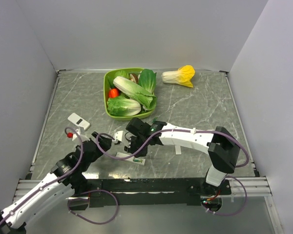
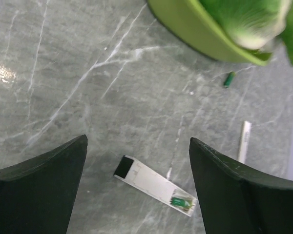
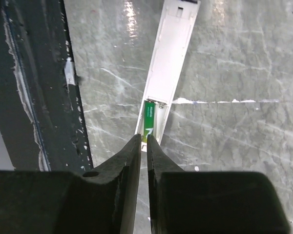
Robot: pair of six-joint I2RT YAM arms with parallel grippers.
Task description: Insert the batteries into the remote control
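Observation:
The white remote control (image 1: 130, 158) lies on the grey table below the grippers. Its battery bay faces up, and one green battery (image 3: 149, 118) sits in one side of it; the slot beside that is empty. A second green battery (image 2: 229, 79) lies loose by the basket. The white cover strip (image 2: 244, 141) rests on the table to the right. My right gripper is over the bay end of the remote, its fingers parted by a narrow gap with nothing between. Left of the remote, my left gripper is open and empty.
A green basket (image 1: 107, 109) of vegetables stands at the back, with a yellow-leafed cabbage (image 1: 180, 76) to its right. A white handheld device (image 1: 78, 121) lies at the left. The right half of the table is mostly clear.

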